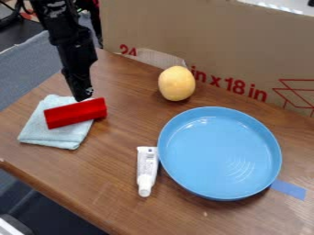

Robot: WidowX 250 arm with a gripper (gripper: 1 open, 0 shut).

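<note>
My black gripper (81, 92) hangs at the upper left, its tips just above and behind a red box (75, 113), with nothing visible between them; it looks shut. The red box lies tilted across a pale blue folded cloth (50, 131) on the left of the wooden table.
A blue plate (221, 156) sits at the right, with a white tube (146, 173) beside it. A yellow round object (177, 83) lies at the back, before a cardboard box (233, 46). The middle of the table is clear. The table's edge runs along the lower left.
</note>
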